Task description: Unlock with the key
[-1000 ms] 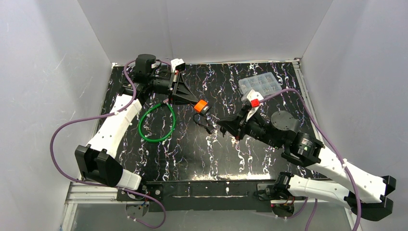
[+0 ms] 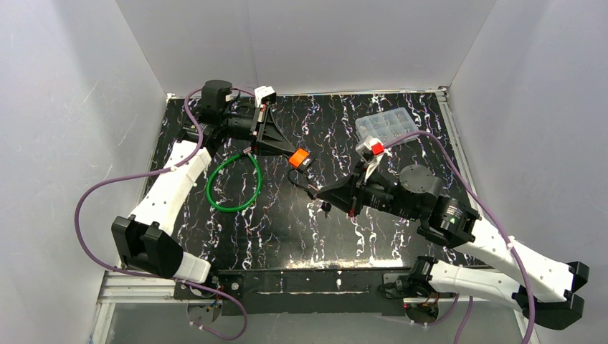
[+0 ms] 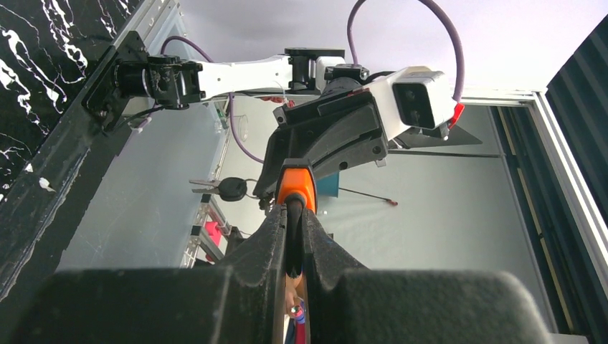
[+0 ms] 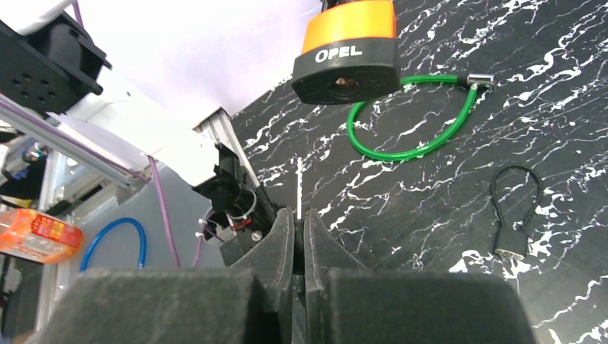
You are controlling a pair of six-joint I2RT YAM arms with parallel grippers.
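Note:
My left gripper [image 2: 292, 152] is shut on the shackle of an orange and black padlock [image 2: 301, 159], held in the air. In the right wrist view the padlock [image 4: 351, 64] shows "OPEL" on its dark end, with the keyhole facing my right gripper. My right gripper is shut on a key [image 4: 300, 179], its thin silver blade sticking out past the fingertips. That blade is apart from the padlock and lower in this view. More keys with a black head [image 3: 232, 188] hang by the right fingertips in the left wrist view.
A green cable lock [image 2: 210, 188] lies looped on the black marbled table [image 2: 287, 236]. A small black cable lock [image 4: 511, 242] also lies there, below the grippers. At the back right stands a clear compartment box [image 2: 387, 125]. The table's front middle is clear.
My right gripper has shifted a little to the left and toward the table's front, with the hanging keys moving along. The left arm and padlock have stayed still.

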